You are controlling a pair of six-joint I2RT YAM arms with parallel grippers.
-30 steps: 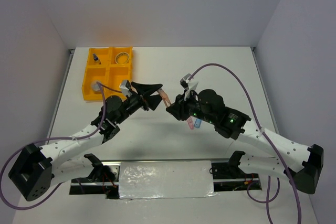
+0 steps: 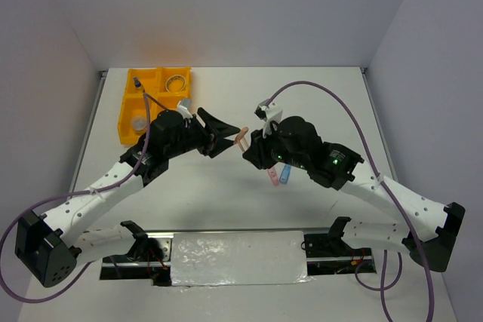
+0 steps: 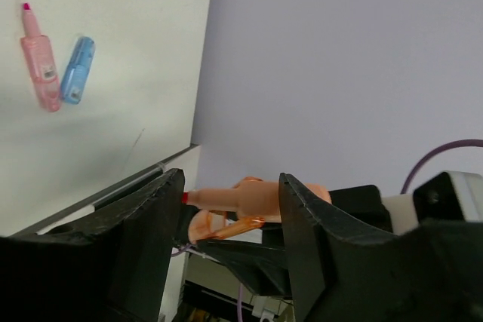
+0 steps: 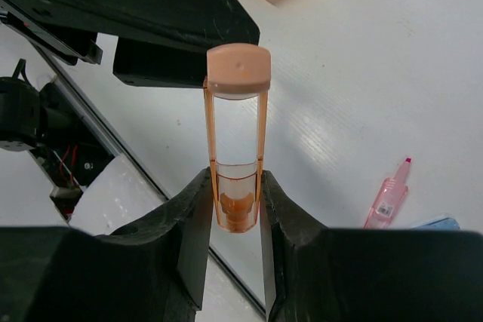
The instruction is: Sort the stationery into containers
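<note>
An orange, partly see-through piece point(image 4: 238, 69) stands up from my right gripper, whose fingers are shut on its lower end. My left gripper point(image 2: 229, 137) is close to it in the top view, with its dark fingers point(image 4: 181, 20) beside the orange end in the right wrist view. In the left wrist view, the left fingers stand apart, and an orange pen-like shape point(image 3: 245, 197) with a red tip shows across their gap. Whether they touch it is unclear. A pink marker point(image 3: 40, 62) and a blue marker point(image 3: 78, 71) lie on the table.
The yellow-orange sectioned tray point(image 2: 170, 103) sits at the back left; a tape ring point(image 2: 175, 83), a small dark item point(image 2: 137, 83) and a round pale item point(image 2: 139, 123) are in it. Table space at the back right is clear. Both arms cross the middle.
My left gripper has shifted a little right and slightly down, beside the orange piece. The right arm has moved slightly up and right. Both table markers stayed put.
</note>
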